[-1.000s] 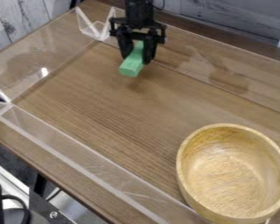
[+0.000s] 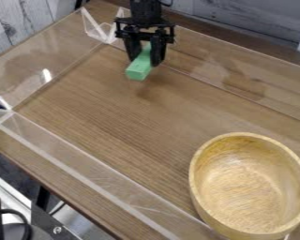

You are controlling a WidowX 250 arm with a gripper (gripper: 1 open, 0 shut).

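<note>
The black gripper (image 2: 145, 43) hangs at the top centre of the camera view, shut on a green block (image 2: 140, 65), which tilts downward below the fingers. A large round tan bowl (image 2: 247, 153) stands at the bottom right of the wooden surface, well away from the gripper.
The middle and left of the wooden surface are clear. Strips of clear tape or plastic (image 2: 27, 141) run along the left edge. Dark cables (image 2: 7, 217) lie at the bottom left, beyond the surface's edge. A pale wall borders the top right.
The gripper and the green block in it have moved slightly back, toward the top of the view. The bowl has not moved.
</note>
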